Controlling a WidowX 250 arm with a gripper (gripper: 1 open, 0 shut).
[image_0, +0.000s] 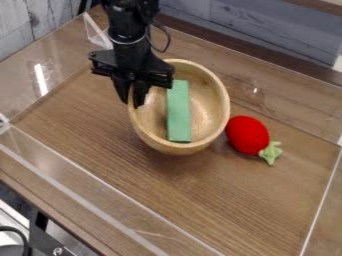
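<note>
My black gripper (131, 75) is at the upper middle, its fingers over the left rim of a light wooden bowl (201, 140); it looks shut on that rim, though the fingertips are hard to make out. A green bar (179, 109) lies inside the bowl, upright in the view. To the right of the bowl, outside it, is a red object (246, 133) with a pale green leafy top (269, 153), resting on the wooden table (134, 200).
Grey plank walls stand along the back and upper left. The table is clear at the front and at the right front. A dark cable (14, 240) shows at the lower left corner.
</note>
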